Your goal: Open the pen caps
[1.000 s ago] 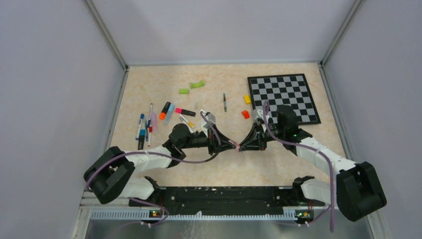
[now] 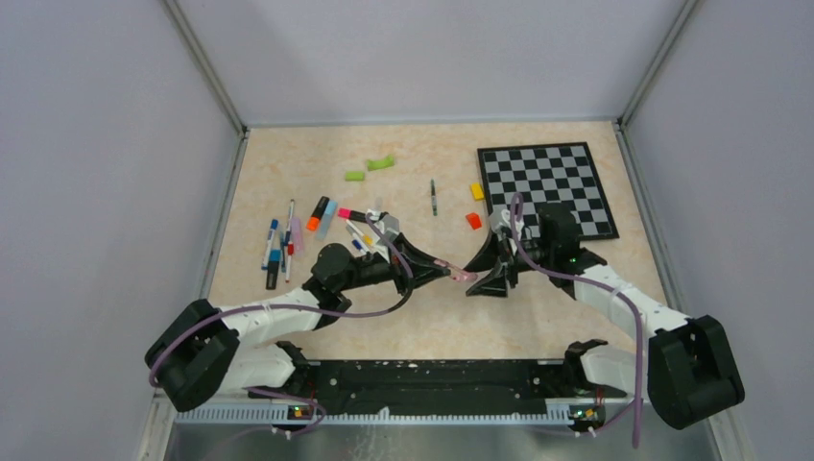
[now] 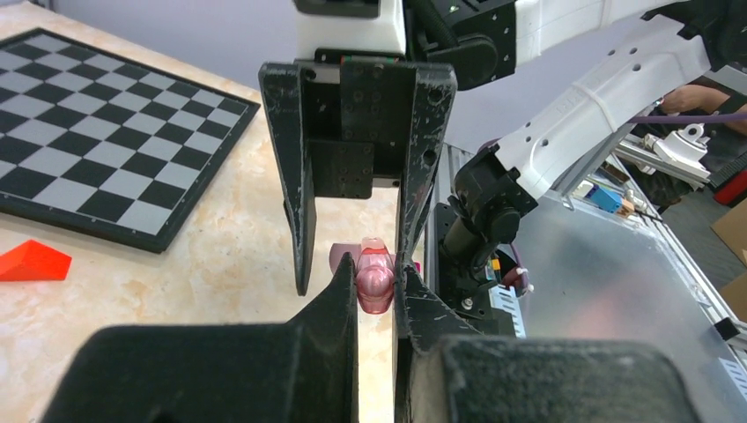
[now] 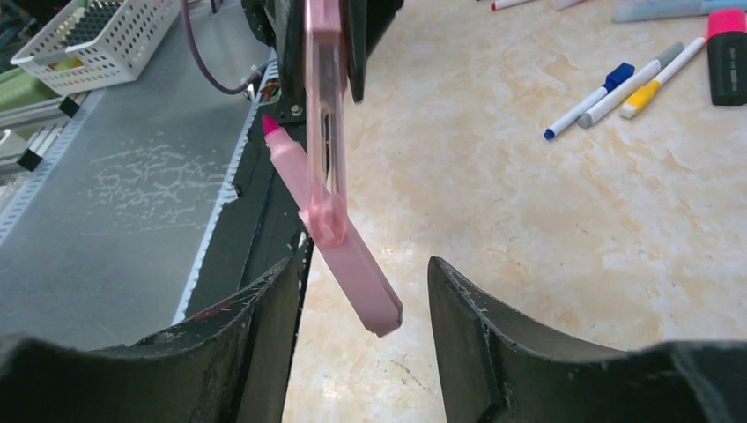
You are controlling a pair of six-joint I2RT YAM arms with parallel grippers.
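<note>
My left gripper is shut on a clear pink tube, which points out past its fingertips toward the right gripper. Crossing the tube's far end at a slant is a pink pen body with a bare magenta tip. Whether the two pieces touch, I cannot tell. My right gripper stands open around the flat end of the pen body, with gaps visible to both fingers. In the top view the pink pieces show between the two grippers, above the table.
Several markers lie at the left of the table, with green pieces farther back. A checkered board is at the back right, near a red piece. The front middle of the table is clear.
The right gripper has gone from closed around the pink piece to spread open. My left arm has drawn back slightly to the left, and more pink shows between the grippers.
</note>
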